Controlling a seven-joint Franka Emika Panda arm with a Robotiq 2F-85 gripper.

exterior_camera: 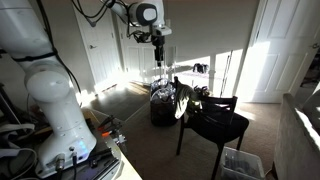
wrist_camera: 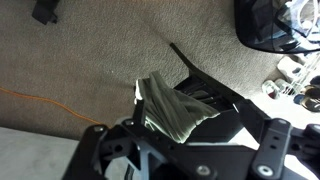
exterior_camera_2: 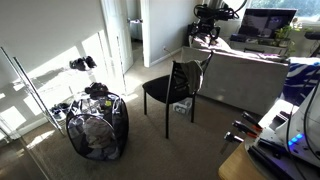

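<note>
A grey-green striped cloth [wrist_camera: 172,106] hangs over the backrest of a black chair [exterior_camera: 215,125]. In the second exterior view the same cloth [exterior_camera_2: 206,62] drapes down from the top of the chair [exterior_camera_2: 180,88]. High above the floor, my gripper [exterior_camera: 159,52] points downward. Its two dark fingers stand wide apart in the wrist view, so the gripper is open with nothing between them. The cloth shows in the gap below, apart from the fingers. Part of the chair is hidden behind the cloth and gripper.
A black mesh laundry basket [exterior_camera_2: 98,132] with items inside stands on the carpet beside the chair. Shoes [wrist_camera: 290,72] lie near the basket. A clear bin [exterior_camera: 241,164] sits on the floor at the right. Open carpet lies in front of the chair.
</note>
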